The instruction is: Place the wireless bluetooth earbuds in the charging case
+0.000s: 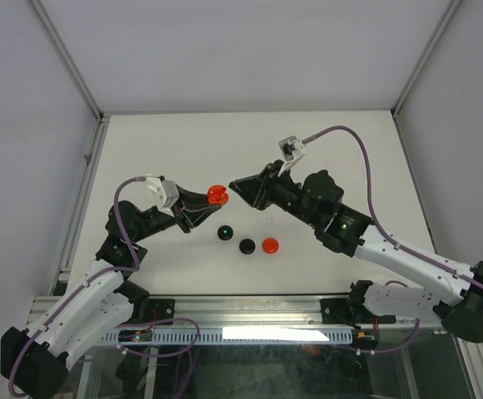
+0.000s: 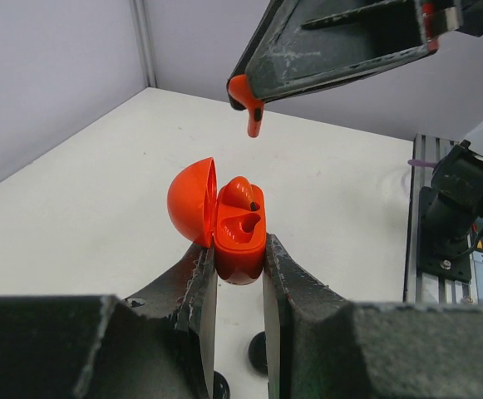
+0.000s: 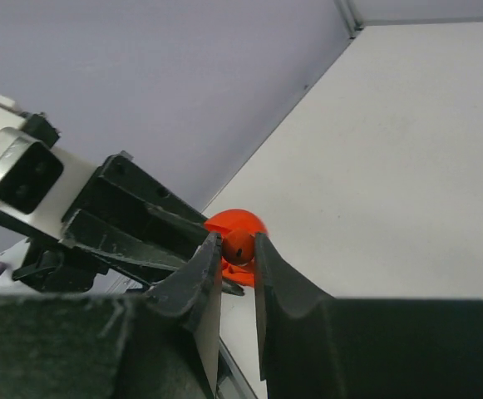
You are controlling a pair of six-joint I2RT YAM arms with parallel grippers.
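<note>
The orange charging case, lid open, is held upright in my shut left gripper; one slot in it looks filled, the other empty. My right gripper has an orange earbud between its fingertips, its stem pointing down. In the left wrist view it hangs just above and right of the case, apart from it. In the right wrist view it lines up in front of the case.
A white board lies under both arms. On it, below the grippers, lie two black discs and a red disc. The back of the board is clear.
</note>
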